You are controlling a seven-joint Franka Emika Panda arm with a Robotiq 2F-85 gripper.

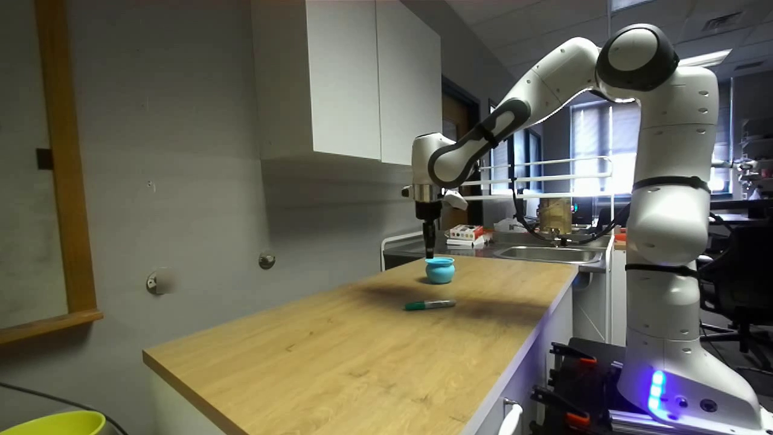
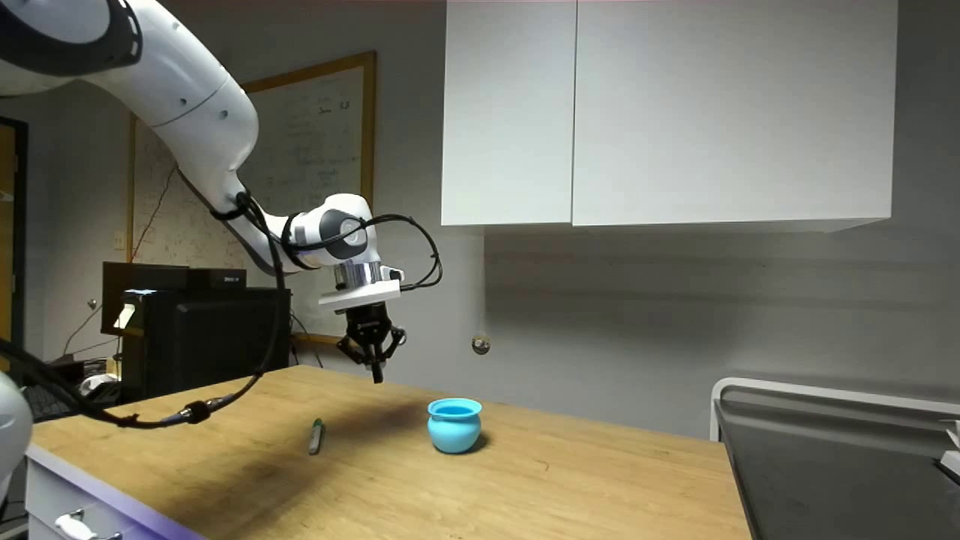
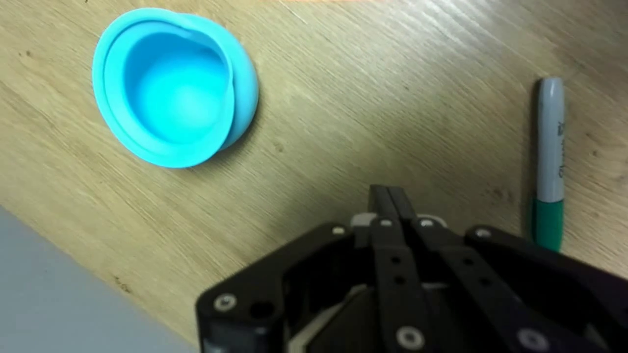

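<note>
A grey marker with a green cap [image 3: 551, 147] lies flat on the wooden counter, right of my gripper in the wrist view. The fingers are pressed together with nothing between them. Up and to the left in that view, a light blue pot [image 3: 244, 88] stands upright, its mouth empty. Exterior view 2 has the gripper [image 2: 376, 373] hanging above the counter, with the marker [image 2: 316, 437] lower left of it and the pot [image 2: 454, 426] lower right. Neither object is touched by the fingers.
The wooden counter [image 1: 326, 344] is bare toward its near end. White wall cabinets [image 2: 733, 108] hang above its back side. A sink [image 1: 551, 254] and a red and white box [image 1: 465, 232] lie beyond the far end.
</note>
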